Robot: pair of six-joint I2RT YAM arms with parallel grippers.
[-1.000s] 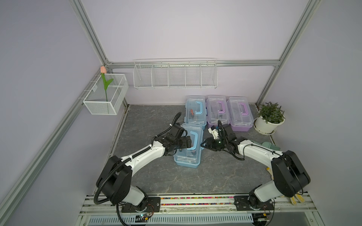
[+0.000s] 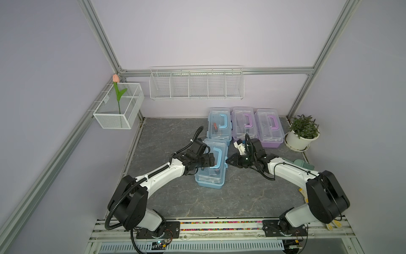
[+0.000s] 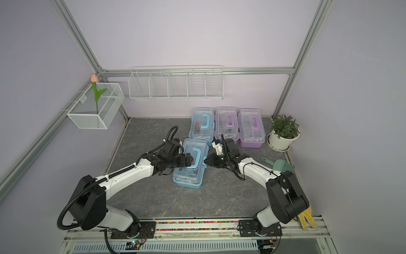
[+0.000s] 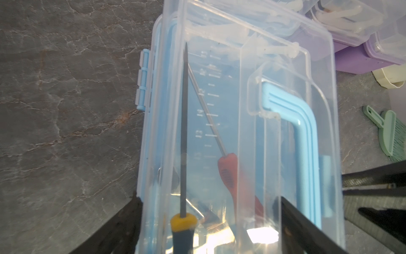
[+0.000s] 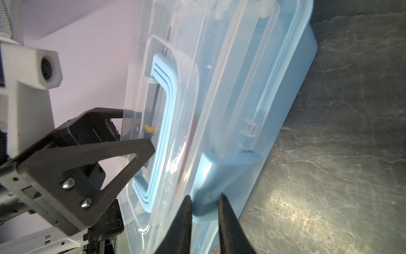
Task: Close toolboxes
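Note:
A blue toolbox (image 2: pixel 215 180) with a clear lid lies mid-table, its lid down. Screwdrivers, one with a red handle (image 4: pixel 228 169), show through the lid. Over the lid's left part is my left gripper (image 2: pixel 210 160), its blurred fingers (image 4: pixel 112 232) spread apart near the handle (image 4: pixel 310 160). At the box's right side, a blue latch (image 5: pixel 224 182) sticks outward. My right gripper is at this latch, its fingertips a narrow gap apart in front of the latch's lower end. Whether they touch it, I cannot tell.
Behind stand another blue toolbox (image 2: pixel 219 122) and two purple ones (image 2: pixel 244 122), lids down. A potted plant (image 2: pixel 302 131) and a green brush (image 3: pixel 282 165) are at the right. The table's front and left are clear.
My right gripper has shifted slightly upward, at the box's right side, and its arm's elbow has moved a little to the right. The left arm and the box look unmoved.

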